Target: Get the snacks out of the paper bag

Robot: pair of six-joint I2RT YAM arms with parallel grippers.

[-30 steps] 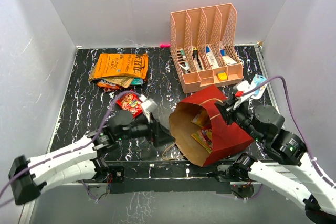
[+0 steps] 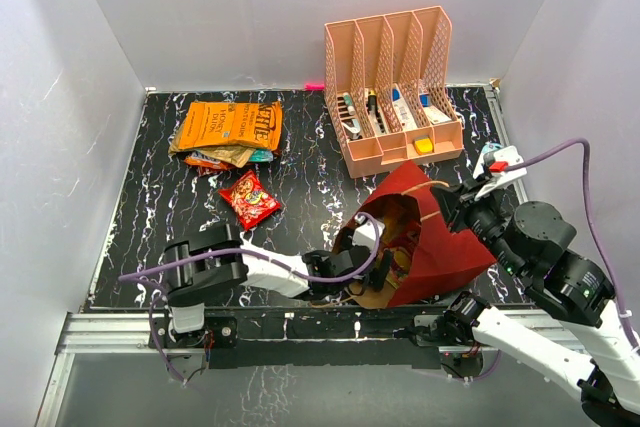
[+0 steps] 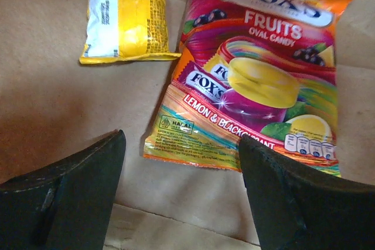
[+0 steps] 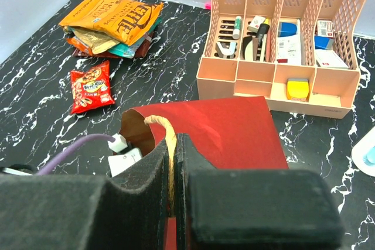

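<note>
The red paper bag (image 2: 445,257) lies tilted, its mouth facing left. My left gripper is inside it, open, over a Fox's Fruits candy packet (image 3: 258,80); a yellow packet (image 3: 135,16) lies above left of that in the left wrist view. My right gripper is shut on the bag's twisted handle (image 4: 161,120), at the bag's upper edge. A red snack packet (image 2: 250,199) lies on the counter left of the bag.
A pile of snack packets (image 2: 226,127) sits at the back left. A peach organiser (image 2: 405,159) with small items stands at the back right. The counter (image 2: 310,197) between them is clear.
My left arm has swung right, taking its gripper into the bag's mouth. My right gripper, holding the handle, has moved up and to the right.
</note>
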